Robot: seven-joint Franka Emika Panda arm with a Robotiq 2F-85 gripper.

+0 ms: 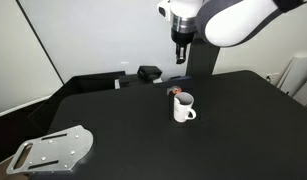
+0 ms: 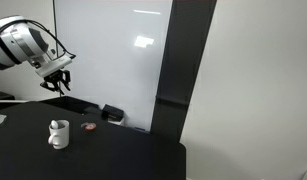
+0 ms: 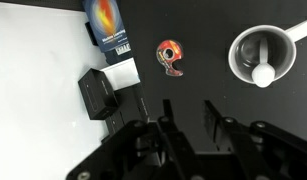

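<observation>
A white mug stands upright on the black table, its handle to the right in exterior view 1. Inside it rests a white, round-ended object, leaning against the wall; its exact kind is unclear. High above the table, behind the mug, hangs my gripper. A gap shows between its fingers in the wrist view, with nothing held there. From the side, the gripper is well clear of the mug.
A red-and-black roundish item lies near the mug. Toward the wall are a small black box and a card with a flame picture. A grey metal plate lies at the front left; the right side of the table is bare.
</observation>
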